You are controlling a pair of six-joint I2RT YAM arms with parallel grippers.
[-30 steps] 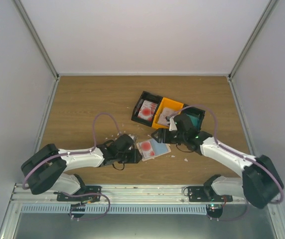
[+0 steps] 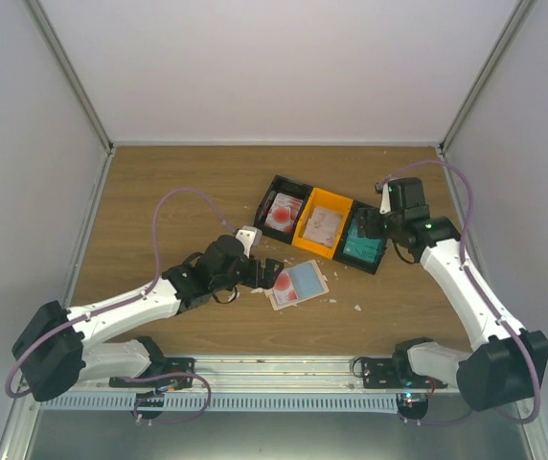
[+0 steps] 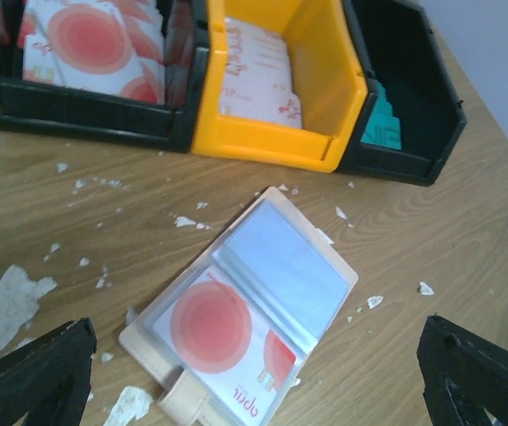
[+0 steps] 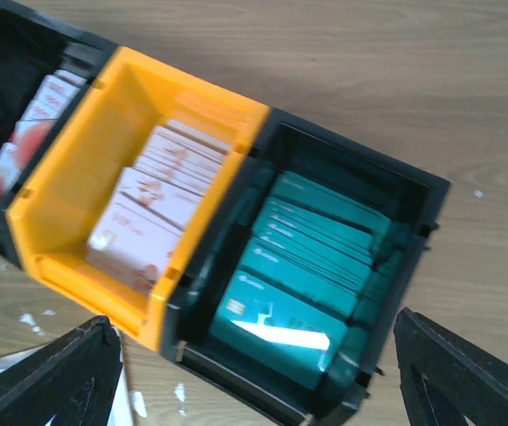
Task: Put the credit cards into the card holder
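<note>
The card holder lies open and flat on the table, a red-and-white card in one half and a pale blue panel in the other. Over its left side my left gripper stands open, its fingers wide apart and empty. Teal cards fill the right black bin. Above that bin hovers my right gripper, open too, with nothing between its fingers. White cards sit in the yellow bin, and red-and-white cards in the left black bin.
The three bins stand side by side behind the holder. Pale flecks, one of them a larger patch, mark the wood around it. Free table stretches to the far left, with side walls at both ends.
My right gripper has moved from beside the holder rightwards and back, to above the teal cards. The left gripper has shifted slightly back. The holder and bins look unmoved.
</note>
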